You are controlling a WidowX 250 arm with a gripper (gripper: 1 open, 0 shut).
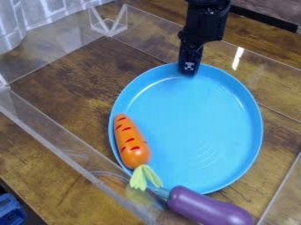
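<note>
My black gripper (189, 63) reaches down from the top of the view to the far rim of a blue plate (194, 127), its tip at the rim; it looks shut, and whether the rim is between its fingers is hard to see. An orange toy carrot (132, 141) with pale green leaves lies on the plate's left side, the leaves at the near rim. A purple toy eggplant (213, 208) lies at the bottom right, touching or just beside the plate's near edge.
Clear plastic walls border the wooden surface (65, 97). Bare wood is open left of the plate. A blue object (7, 210) sits at the lower left corner, outside the wall.
</note>
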